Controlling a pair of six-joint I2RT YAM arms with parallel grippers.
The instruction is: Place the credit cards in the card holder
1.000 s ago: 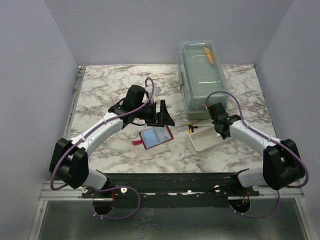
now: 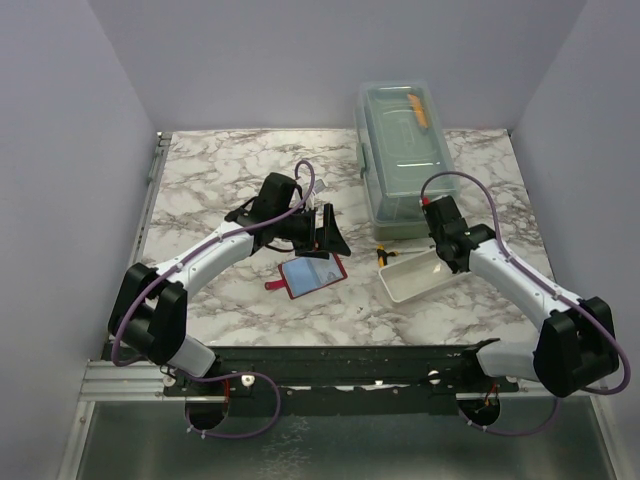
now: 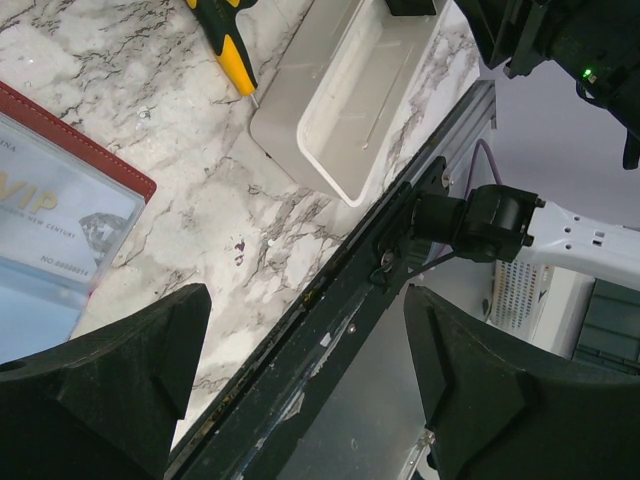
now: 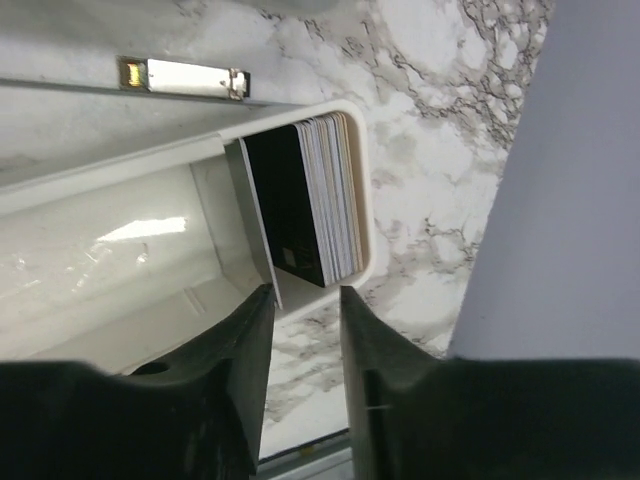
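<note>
The card holder, a white box (image 2: 408, 287), lies right of centre. In the right wrist view a stack of cards (image 4: 330, 200) stands in its end compartment behind a divider (image 4: 246, 210), and my right gripper is part open over that end, with no card clearly between its fingers. My left gripper stands open above a red-edged card wallet (image 2: 313, 276) with a card marked VIP (image 3: 55, 205), in the middle of the table.
A large lidded plastic bin (image 2: 400, 140) stands behind the holder. A yellow-black screwdriver (image 3: 235, 60) lies beside the holder. The left and front of the table are mostly clear.
Over the last second my right arm has shifted slightly to the right over the holder's end. The left arm has moved slightly, staying above the wallet.
</note>
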